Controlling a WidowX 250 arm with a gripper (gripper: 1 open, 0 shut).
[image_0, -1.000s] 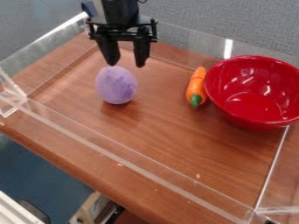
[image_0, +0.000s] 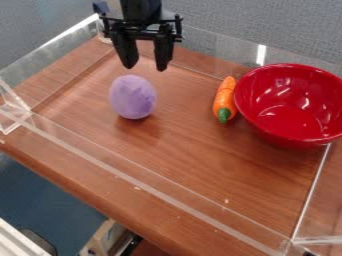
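My black gripper (image_0: 144, 64) hangs at the top, above and behind a purple egg-shaped object (image_0: 132, 97), its two fingers apart with nothing between them. To the right lies an orange carrot (image_0: 226, 98) with a green tip toward the front. Beside the carrot is a large red bowl (image_0: 289, 121), empty inside.
Clear plastic walls (image_0: 147, 179) edge the wooden table (image_0: 174, 180). The middle and front of the table are bare. A grey padded wall stands at the back.
The gripper has moved slightly to the right and up over the last second. The egg, carrot and bowl look unmoved.
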